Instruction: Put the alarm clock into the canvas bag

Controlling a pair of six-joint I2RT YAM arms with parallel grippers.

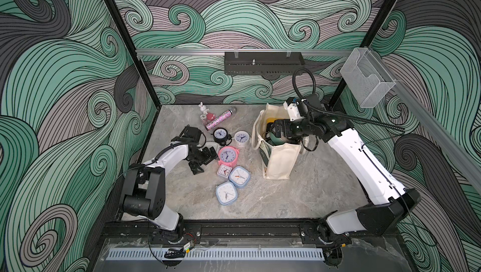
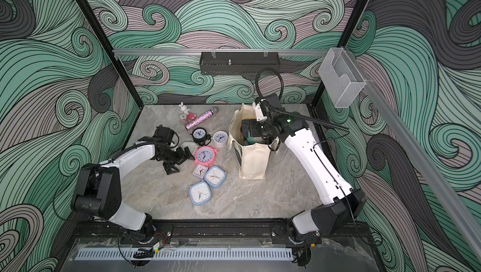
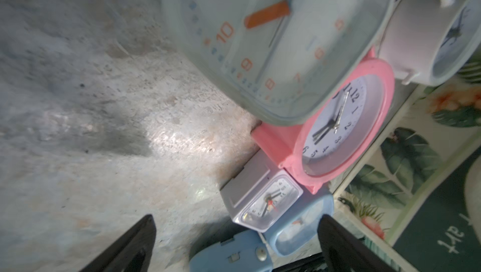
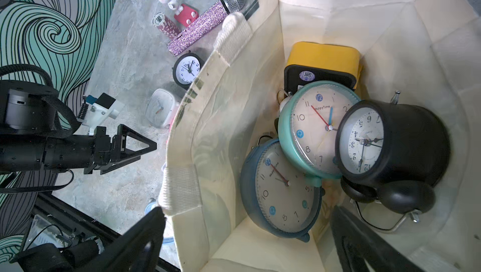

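A canvas bag stands right of centre, holding several alarm clocks: black, teal, blue and a yellow one. My right gripper hovers open over its mouth, empty. Loose clocks lie left of the bag: pink, small white square, two blue square ones, round white and black. My left gripper is low over the left of this group, open and empty, close to a pale clock.
A glittery microphone and a white rabbit figure lie at the back. The front left table is bare. A mesh basket hangs at upper right.
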